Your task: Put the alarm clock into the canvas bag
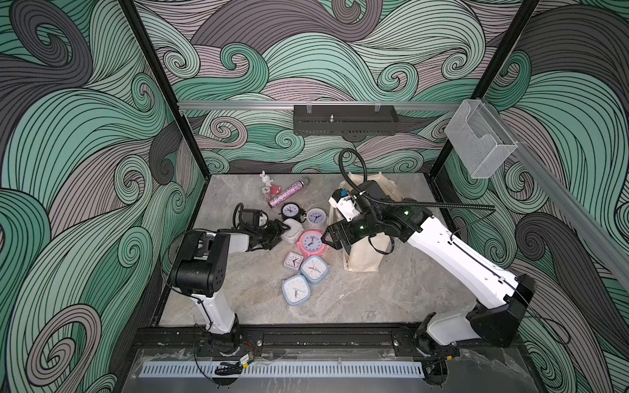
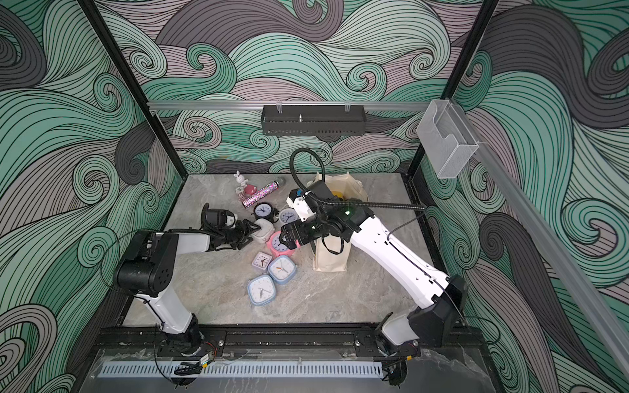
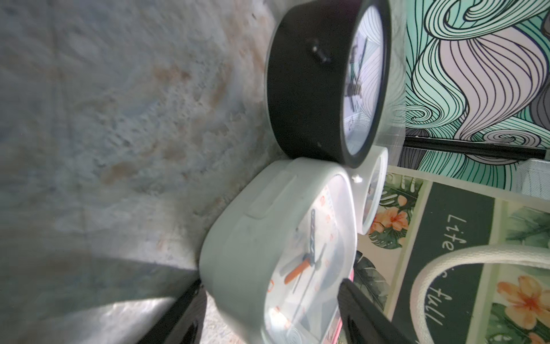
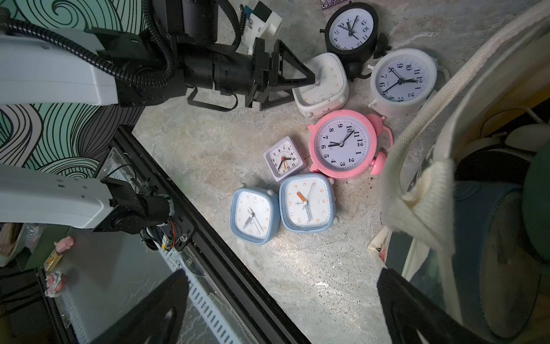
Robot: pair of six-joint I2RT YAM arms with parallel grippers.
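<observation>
A white square alarm clock lies among other clocks, with my left gripper around it at table level, fingers apart on either side; whether they touch it is unclear. The canvas bag stands right of the clocks, with a printed side and a rope handle in the left wrist view; things are visible inside it. My right gripper hangs open over the bag's left side, nothing between its fingers.
Black, round white, pink, small lilac and two light blue clocks crowd the middle. A figurine and glittery tube lie behind them. Bare tabletop is at the front left.
</observation>
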